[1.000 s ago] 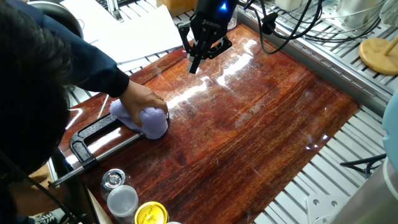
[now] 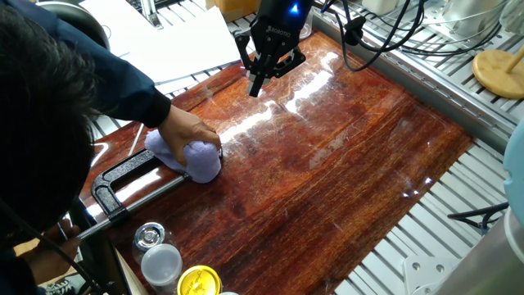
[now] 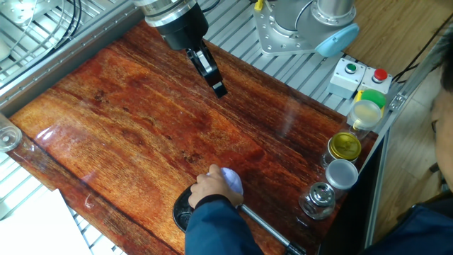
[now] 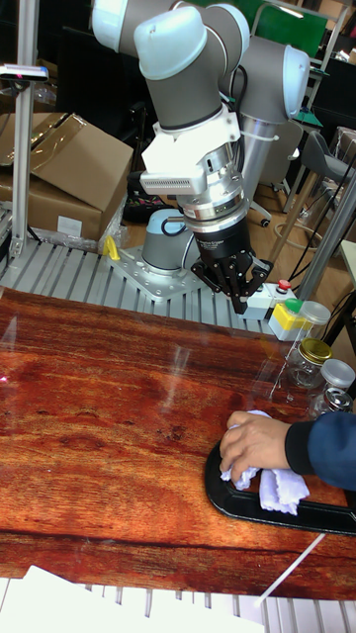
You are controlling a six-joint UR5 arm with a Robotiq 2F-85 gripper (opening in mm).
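My gripper hangs above the wooden board, its fingers converging to a shut tip with nothing visible between them. It is well apart from the person's hand. On the board, a bare hand presses a lilac cloth around one end of a black clamp with a metal rod. Exterior view 3 shows the cloth bunched on the clamp's dark frame. The clamp's end inside the cloth is hidden.
Several jars stand at the board's edge, among them a yellow-lidded one and a white-lidded one. The person leans over the clamp's side. White paper lies beside the board. Much of the board is bare.
The person's lower hand has come up onto the outer end of the clamp's rod. My arm, the cloth and the hand on it look unmoved.
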